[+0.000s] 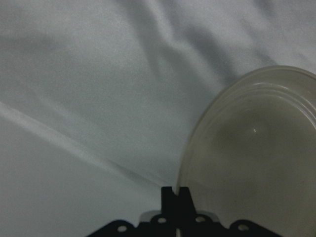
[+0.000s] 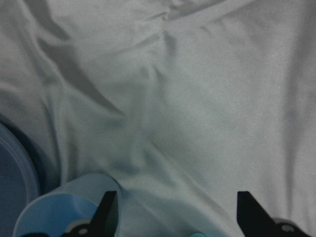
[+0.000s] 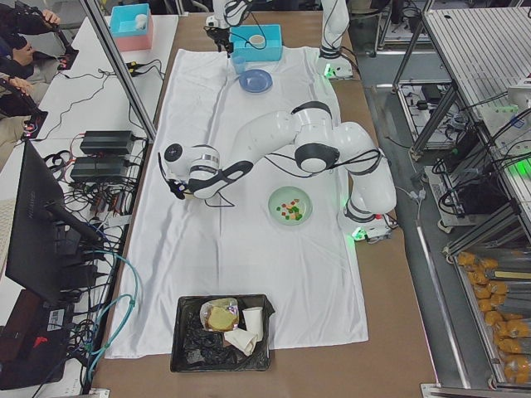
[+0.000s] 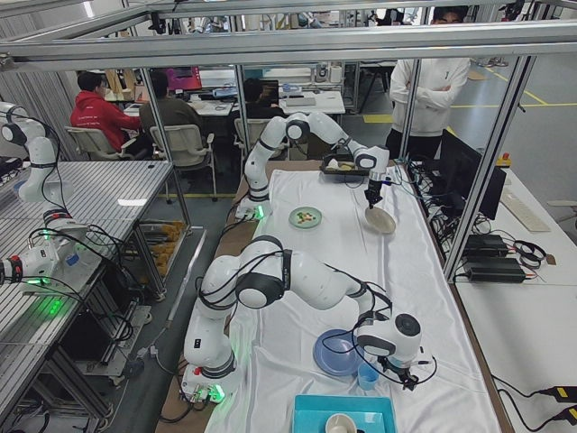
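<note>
A pale translucent round dish [image 1: 252, 158], also visible in the camera right view [image 4: 383, 221], is tilted under my left gripper, which is shut on its rim. My right gripper stands open above the cloth near a light blue cup [image 2: 59, 212] and a blue plate [image 2: 12, 182]. In the camera right view, the right gripper [image 4: 404, 377] is just right of that cup [image 4: 368, 379] and plate [image 4: 334, 356].
A green plate with colored pieces [image 3: 289, 206] sits in front of the left arm, between its base and its gripper. A black lined tray [image 3: 189, 348] is at one end, a blue tray [image 4: 306, 410] at the other. The cloth [image 3: 191, 257] is mostly clear between them.
</note>
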